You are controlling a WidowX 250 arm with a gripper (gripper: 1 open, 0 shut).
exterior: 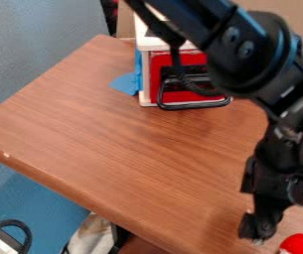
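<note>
My black arm reaches down the right side of the view to the gripper, which hangs low over the wooden table near its front right. A red round object, cut off by the bottom edge, sits just right of and below the gripper. Whether the fingers are open or shut is not clear.
A red and white box-like appliance with a black wire handle stands at the back, a blue cloth beside it. The table's left and middle are clear. Cables and other items lie beyond the front left edge.
</note>
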